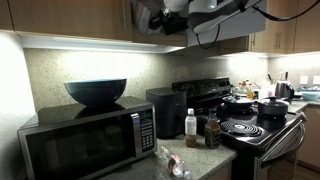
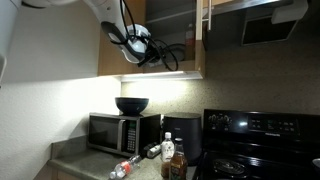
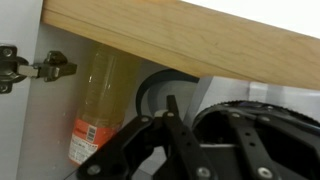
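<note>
In exterior view 1 my gripper (image 1: 165,22) is at the opening of the upper cabinet, at the top of the picture. Exterior view 2 shows the gripper (image 2: 158,50) reaching over the cabinet's lower shelf. Dark, blurred gripper parts fill the lower right of the wrist view, so how far the fingers stand apart and whether anything is between them is unclear. Left of them, inside the cabinet, stands a clear amber bottle (image 3: 105,95) with an orange and white label. A rounded grey object with a dark rim (image 3: 158,88) sits between the bottle and the gripper, partly hidden.
Below the cabinet, a dark blue bowl (image 1: 95,92) rests on a microwave (image 1: 85,140). Two bottles (image 1: 191,125) (image 1: 212,130) and a clear plastic item (image 1: 172,162) are on the counter. The stove (image 1: 262,135) carries a pot (image 1: 272,107). The cabinet's wooden edge (image 3: 170,45) runs close to the gripper.
</note>
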